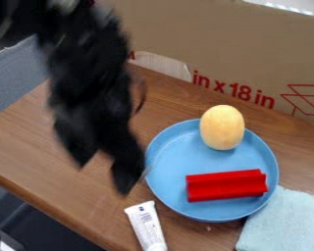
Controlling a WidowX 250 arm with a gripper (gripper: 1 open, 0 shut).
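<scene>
A light blue plate (183, 152) holds a yellow oval object (223, 127) at its back and a red roll-shaped object (226, 185) at its front. My black gripper (102, 160) is motion-blurred at the left of the plate, over the wooden table, its fingers apart and pointing down. I see nothing held between them. A white tube (145, 226) lies in front of the plate at the bottom.
A pale blue cloth (282, 218) lies at the front right. A cardboard box (238, 49) stands behind the table. The wooden table (28, 147) is clear at the left, with a dark edge below.
</scene>
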